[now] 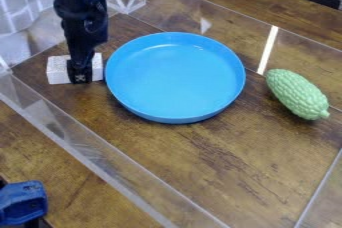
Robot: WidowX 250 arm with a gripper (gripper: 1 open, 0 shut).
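Observation:
My black gripper [80, 64] is lowered over a white block [59, 70] at the left, its open fingers down at the block and partly hiding it. The block lies on the wooden table, just left of a round blue plate [175, 77].
A green bumpy vegetable, like a bitter melon [297, 95], lies right of the plate. A blue object [19, 204] sits at the lower left. Clear barriers edge the work area; the front middle of the table is bare.

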